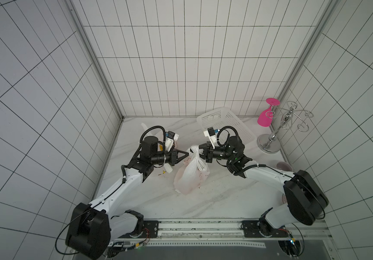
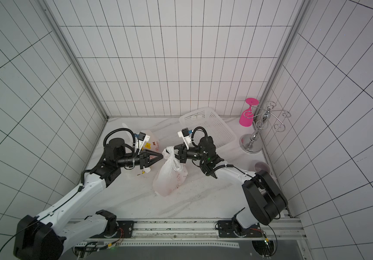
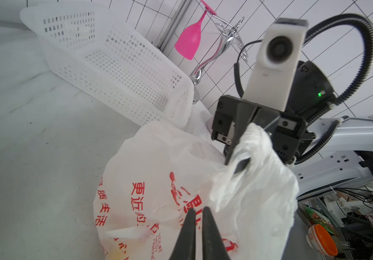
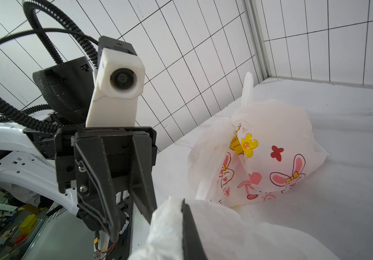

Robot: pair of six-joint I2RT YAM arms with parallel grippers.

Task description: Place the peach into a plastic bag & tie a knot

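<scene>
A white plastic bag [image 1: 190, 177] with red print hangs gathered at its top from my right gripper [image 1: 201, 150], which is shut on it; the white plastic wraps round its fingertips in the left wrist view. My left gripper [image 1: 185, 154] is just left of the gathered top, its dark fingers [image 3: 190, 234] low in the left wrist view in front of the bag, with a narrow gap between them and nothing clearly held. The peach cannot be made out.
A second bag with flower and rabbit prints [image 4: 290, 143] lies behind my left arm. A white perforated basket [image 1: 225, 121] stands at the back, a pink goblet [image 1: 265, 116] and metal stand [image 1: 269, 143] at the right. Table space is clear at the front.
</scene>
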